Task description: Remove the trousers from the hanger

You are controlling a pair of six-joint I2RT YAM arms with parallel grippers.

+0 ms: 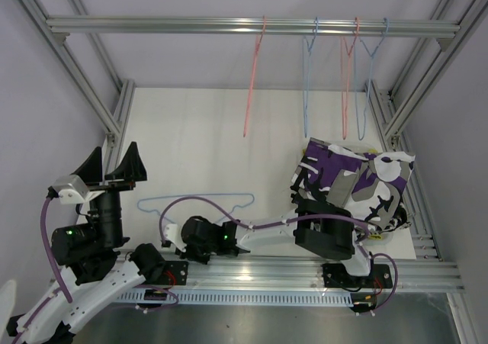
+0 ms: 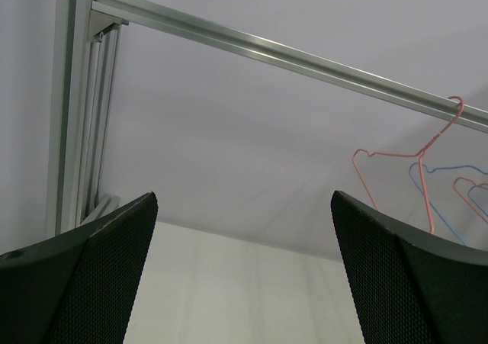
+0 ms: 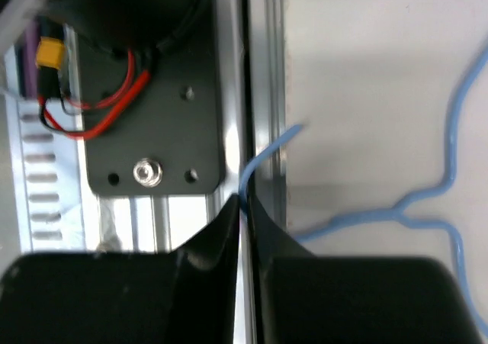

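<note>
The camouflage trousers [image 1: 351, 176] in purple, grey, black and white lie bunched at the right of the board, off any visible hanger. A blue hanger [image 1: 194, 194] lies flat at the front of the board, also seen in the right wrist view [image 3: 427, 222]. My right gripper is low at the board's front edge, its fingers close together at that hanger's hook; whether they grip it is unclear. My left gripper stands raised at the left, open and empty.
Red and blue empty hangers hang from the rail [image 1: 191, 25] at the back. The board's middle and back left [image 1: 183, 138] are clear. Metal frame edges and cables border the front.
</note>
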